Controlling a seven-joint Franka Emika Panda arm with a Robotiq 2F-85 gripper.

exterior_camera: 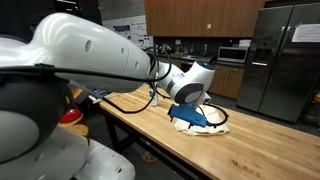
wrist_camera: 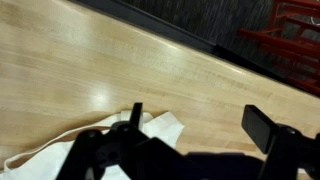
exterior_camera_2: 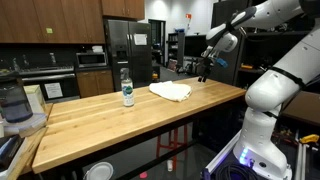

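Note:
A white cloth (wrist_camera: 95, 152) lies on the wooden table, rumpled, and its edge and one corner show at the bottom of the wrist view. My gripper stands open above the tabletop, its two dark fingers wide apart with nothing between them. The cloth's corner reaches in beside the left finger. From the second exterior view, the gripper (exterior_camera_2: 204, 76) hangs over the far end of the table, to the right of the white cloth (exterior_camera_2: 170, 90). In the first exterior view the arm hides part of the cloth (exterior_camera: 212, 119).
A clear bottle (exterior_camera_2: 127, 90) with a label stands on the table, well away from the cloth. Much of the wooden tabletop (exterior_camera_2: 95, 125) is bare. Red furniture (wrist_camera: 285, 35) shows on the floor beyond the table's edge.

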